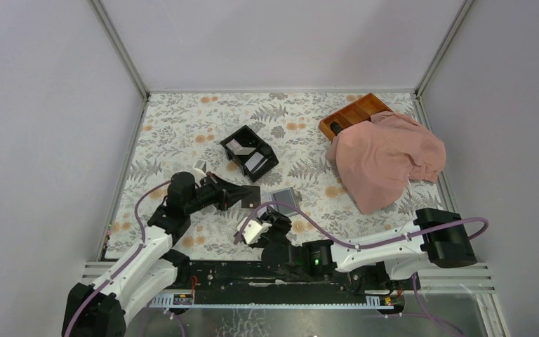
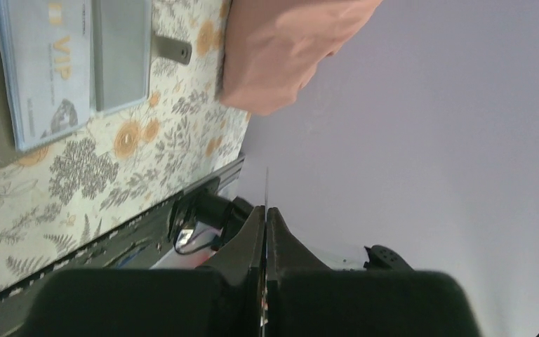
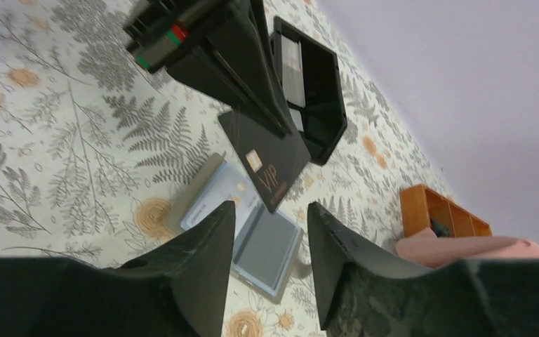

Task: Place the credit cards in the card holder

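My left gripper is shut; in the right wrist view its tips hold a black VIP card (image 3: 263, 154), which hangs above the grey card holder (image 1: 285, 202). The holder, with a white VIP card (image 2: 51, 77) in one compartment, lies on the patterned table. In the left wrist view the black card is hidden. My right gripper stands open, with nothing between its fingers, facing the holder and the held card.
A black tray (image 1: 231, 137) with cards sits behind the left gripper. A wooden box (image 1: 354, 112) and pink cloth (image 1: 386, 161) lie at right. The back left of the table is clear.
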